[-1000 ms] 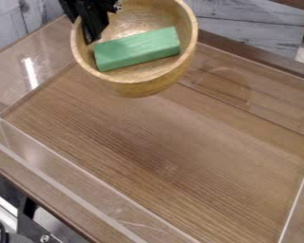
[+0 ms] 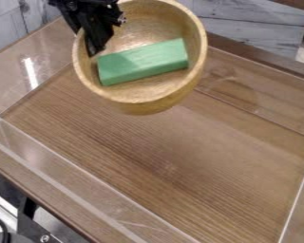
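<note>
A tan round bowl point(image 2: 155, 90) is held up in the air near the top of the view, tilted toward the camera, with a green block point(image 2: 143, 62) lying inside it. My black gripper point(image 2: 96, 32) is at the bowl's left upper rim, shut on it; its fingertips are partly hidden by the dark body of the gripper.
Below the bowl the wooden tray floor point(image 2: 167, 180) is clear. A marble-patterned wall point(image 2: 256, 24) runs along the back. Dark items sit outside the tray at the lower left.
The bowl, with the block in it and my gripper on it, has moved a little right and down in the view since a second ago.
</note>
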